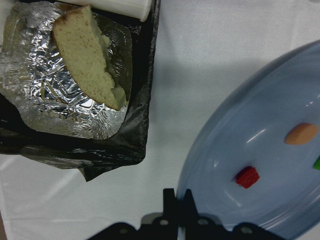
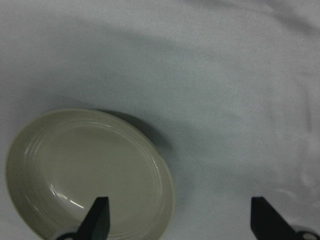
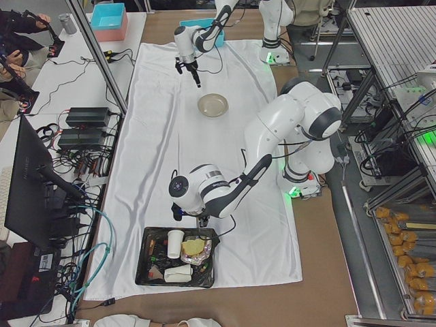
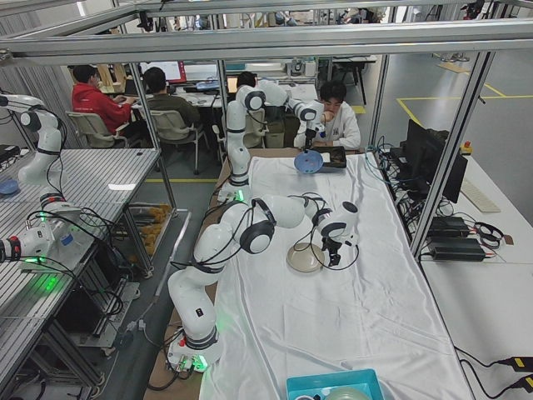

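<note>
My left gripper is shut on the rim of a blue plate (image 1: pixel 250 130) holding a red piece (image 1: pixel 247 177), an orange piece (image 1: pixel 301 134) and a green piece at the edge. The plate (image 4: pixel 308 162) hangs by the black tray (image 1: pixel 140 135), which holds a bread slice (image 1: pixel 85 60) on foil and white cylindrical items (image 3: pixel 174 244). My right gripper stands open above the white cloth, beside and over the edge of a beige plate (image 2: pixel 90 165) in the right wrist view.
A teal bin (image 4: pixel 333 383) sits at the right arm's end of the table. Monitors (image 3: pixel 27 191), cables and equipment line one long side. Much of the white cloth (image 3: pixel 157 136) between the arms is clear.
</note>
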